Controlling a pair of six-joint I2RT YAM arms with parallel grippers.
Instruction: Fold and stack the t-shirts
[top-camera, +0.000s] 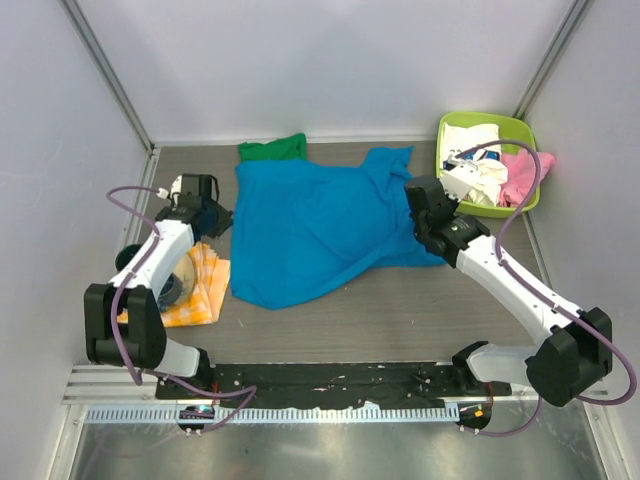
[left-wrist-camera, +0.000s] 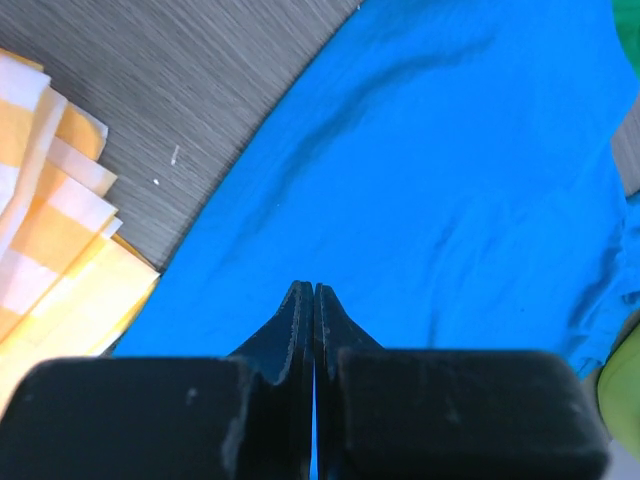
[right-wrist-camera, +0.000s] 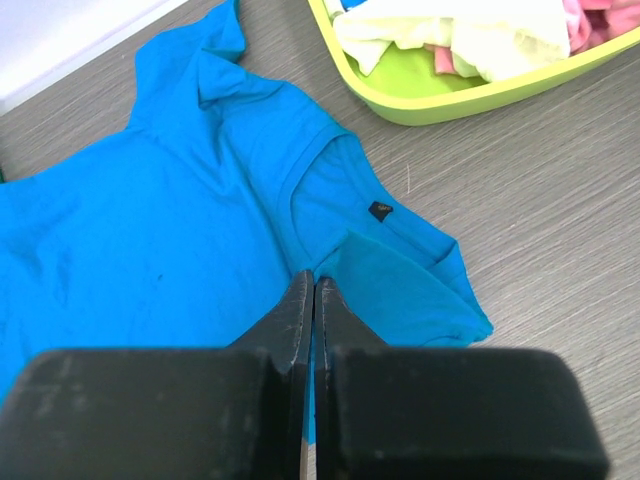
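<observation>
A blue t-shirt (top-camera: 300, 220) lies spread over the middle of the table. Its upper right part is bunched, and a flap of it is raised in the right wrist view. My right gripper is shut on the blue t-shirt, pinching a fold near the collar and its small dark tag (right-wrist-camera: 380, 210). At the shirt's left edge is my left gripper (top-camera: 229, 221). Its fingers (left-wrist-camera: 297, 320) are together in the left wrist view, over blue cloth, with nothing visible between them.
Behind the shirt lies a green cloth (top-camera: 275, 149). A lime basket (top-camera: 532, 130) of white and pink clothes stands at the back right. At the left, an orange checked cloth (top-camera: 205, 300) lies under some dishes. The front strip of table (top-camera: 400, 320) is clear.
</observation>
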